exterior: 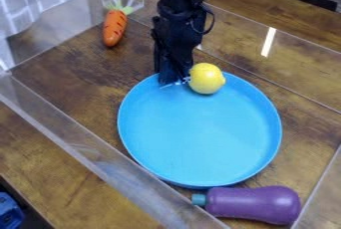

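Note:
My black gripper (173,74) reaches down to the back-left rim of a blue plate (197,138), shut, with nothing clearly visible between its dark fingers; its tips are hard to make out. A yellow ball-like object (206,79) rests on the plate's back edge, just right of the gripper.
A toy carrot (116,29) lies at the back left. A purple eggplant (256,204) lies in front of the plate. A clear barrier runs along the left side. Bare wood (286,74) is free on the right.

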